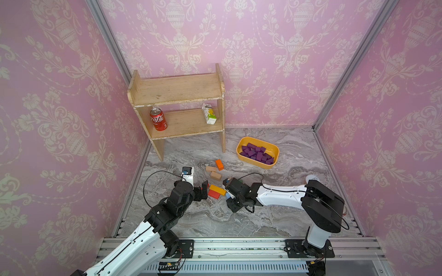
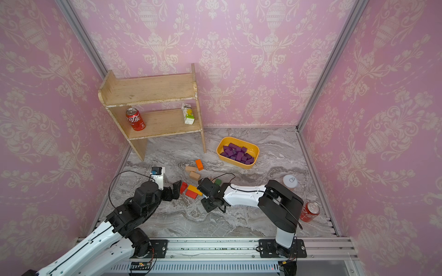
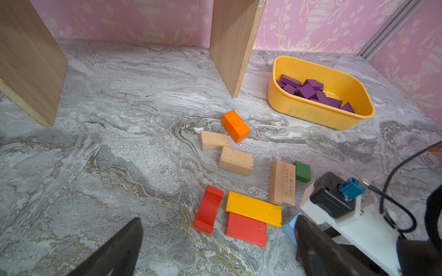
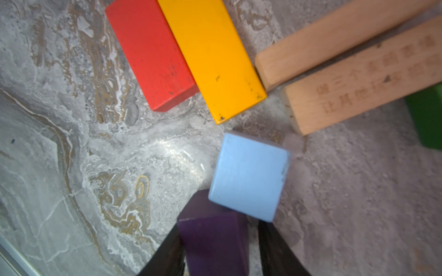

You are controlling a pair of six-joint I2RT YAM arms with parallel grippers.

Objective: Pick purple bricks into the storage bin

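In the right wrist view a purple brick (image 4: 212, 234) lies against a light blue cube (image 4: 248, 174), between the fingers of my right gripper; whether they grip it is not clear. In the top views that gripper is low over the table, largely hidden by its own arm. My left gripper (image 1: 199, 191) stands open left of the block group, with nothing visible between its fingers. The yellow storage bin (image 1: 248, 159) at the back right holds several purple bricks (image 3: 306, 91).
Red (image 3: 246, 230), yellow (image 3: 253, 208), orange (image 3: 235, 125), wooden (image 3: 235, 160) and green (image 3: 302, 171) blocks lie mid-table. A wooden shelf (image 1: 175, 87) with a can and carton stands at the back left. Open table surrounds the bin.
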